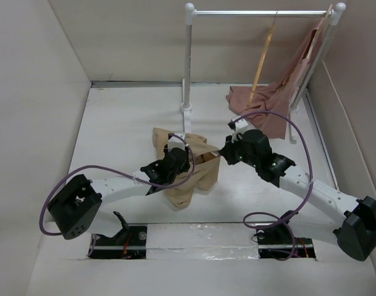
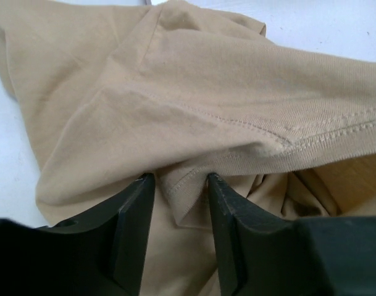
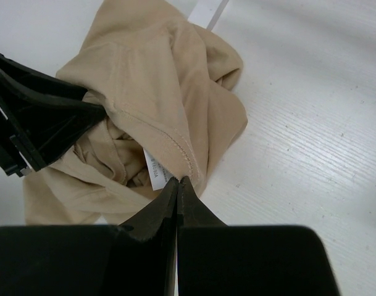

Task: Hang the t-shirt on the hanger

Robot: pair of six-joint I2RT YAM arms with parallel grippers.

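Note:
The tan t shirt (image 1: 181,191) lies crumpled on the floor at centre. My left gripper is over it, fingers parted around a fold with a stitched seam, lower in the left wrist view. My right gripper is shut on a thin hemmed edge at the shirt's right corner, which is drawn out towards it. A white label (image 3: 155,169) shows among the folds. In the top view wooden hangers (image 1: 260,58) hang on the white rack.
The rack's bar (image 1: 255,13) spans the back, with an upright (image 1: 187,61) behind the shirt. A brown cloth (image 1: 274,105) drapes at the back right. Bare floor (image 1: 113,129) lies to the left.

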